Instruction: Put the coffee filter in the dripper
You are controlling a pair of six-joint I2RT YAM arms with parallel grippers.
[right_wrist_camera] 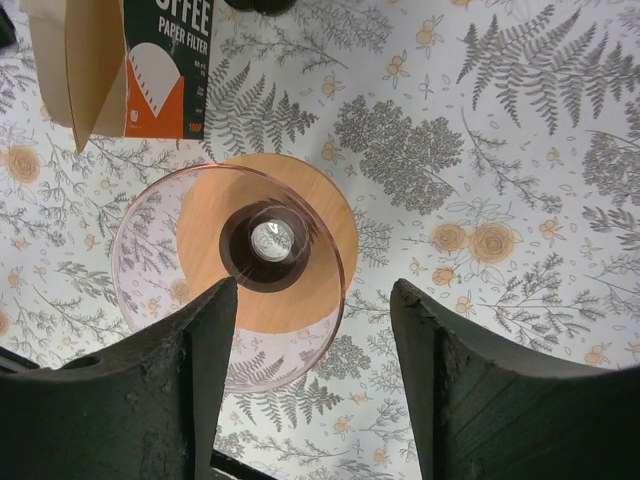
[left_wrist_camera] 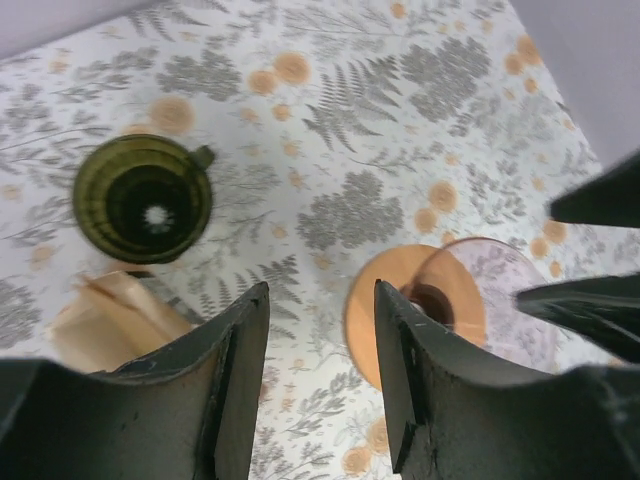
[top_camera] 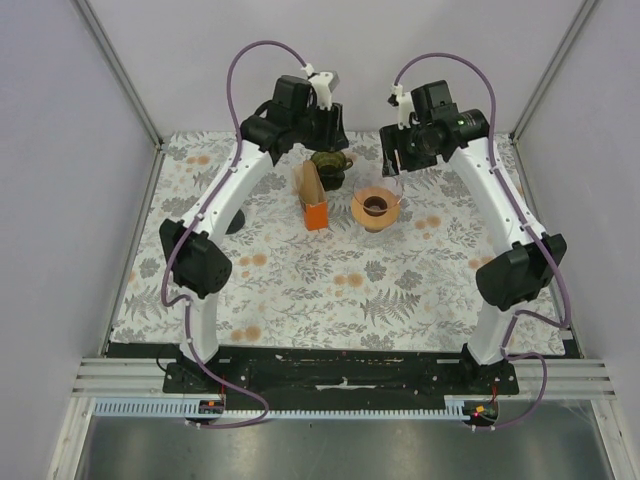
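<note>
The clear dripper (right_wrist_camera: 334, 260) stands on a round wooden base (top_camera: 390, 215) with a dark centre; a white disc shows in its middle in the right wrist view. No filter lines it. An orange coffee filter box (top_camera: 316, 214) with an open flap stands to its left, holding pale paper. My left gripper hangs above and behind the box, open with nothing between its fingers. My right gripper is open and empty above the dripper, slightly behind it in the top view.
A dark green dripper (left_wrist_camera: 140, 200) stands behind the box. A dark round object (top_camera: 235, 219), partly hidden by my left arm, lies at left. The front of the patterned table is clear.
</note>
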